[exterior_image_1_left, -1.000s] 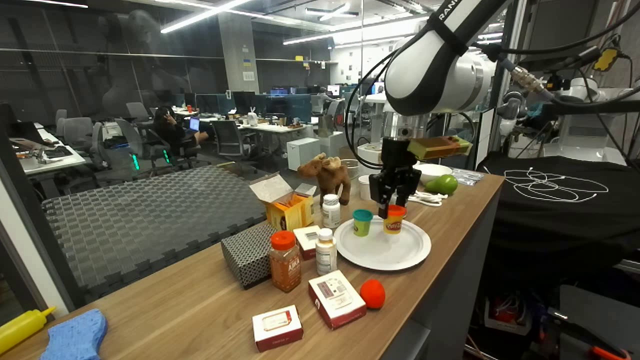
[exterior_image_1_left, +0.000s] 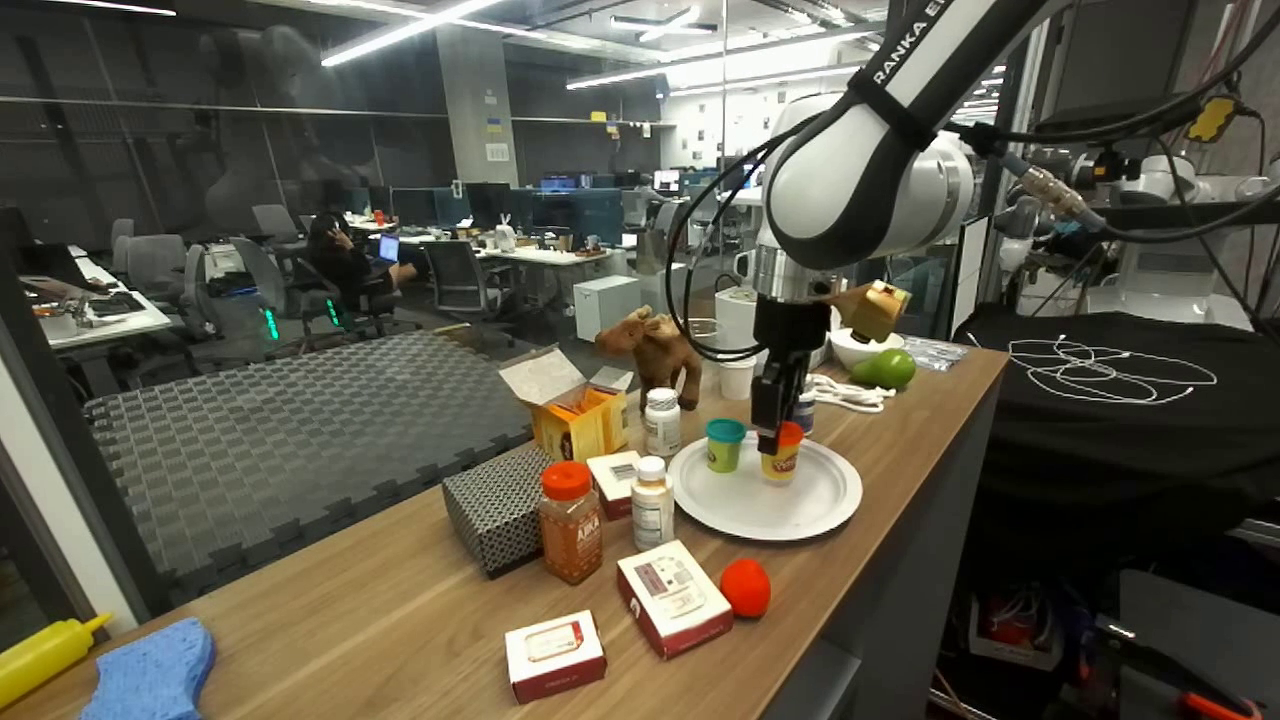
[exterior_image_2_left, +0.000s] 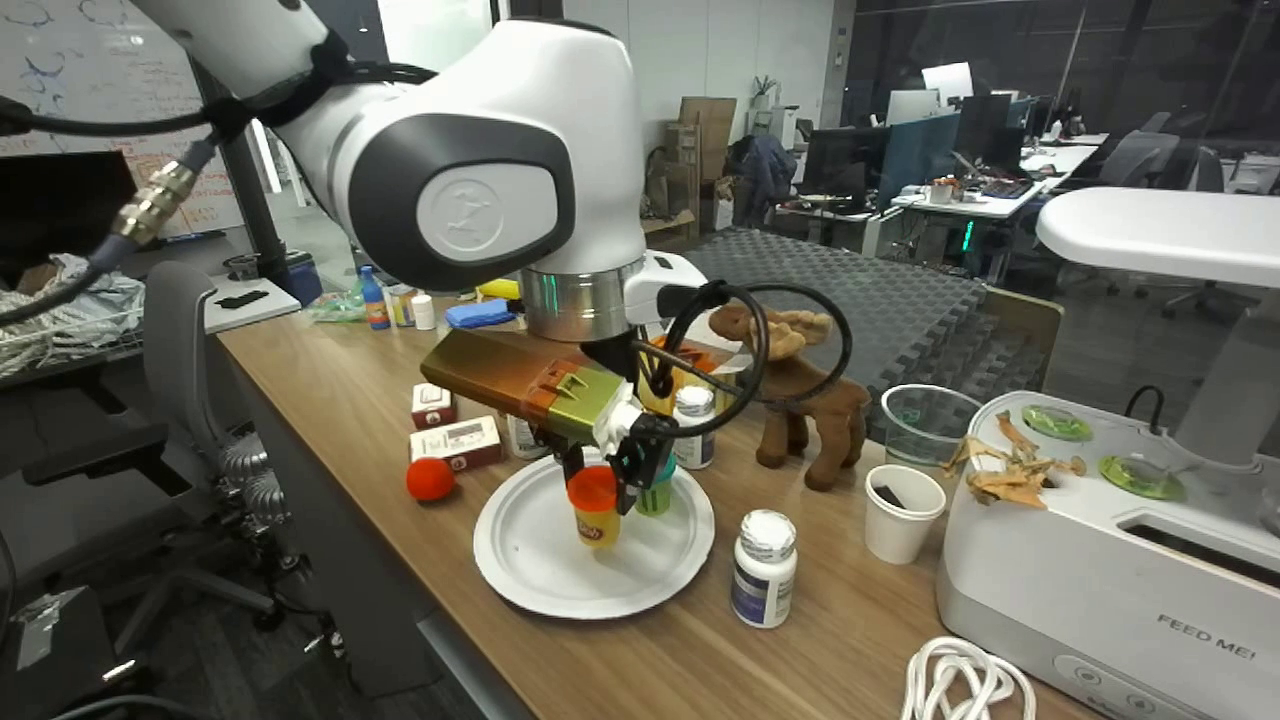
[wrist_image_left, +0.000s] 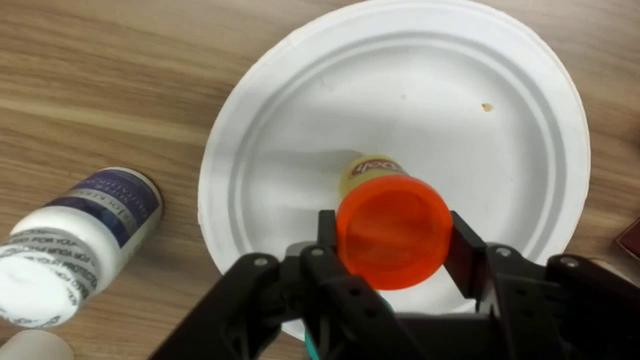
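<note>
Between the fingers of my gripper is a yellow Play-Doh tub with an orange lid (wrist_image_left: 394, 234); the fingers are shut on the lid's sides. In exterior view 2 the tub (exterior_image_2_left: 595, 518) is upright at the white plate (exterior_image_2_left: 528, 546), and whether its base touches the plate is hard to tell. A green tub with a teal lid (exterior_image_1_left: 725, 444) stands on the plate close by. In the wrist view my fingers hide most of that second tub, leaving only a bit of teal at the bottom.
A white pill bottle (exterior_image_2_left: 764, 569) stands just off the plate. Other bottles (exterior_image_1_left: 653, 504), red-and-white boxes (exterior_image_1_left: 674, 598) and an orange ball (exterior_image_1_left: 746, 588) lie on the other side. A plush moose (exterior_image_2_left: 804, 390) and a paper cup (exterior_image_2_left: 902, 514) are behind.
The gripper has turned about its axis and come down slightly around the orange lid. The orange-lidded tub has shifted slightly toward the plate's front; the teal-lidded one has stayed put.
</note>
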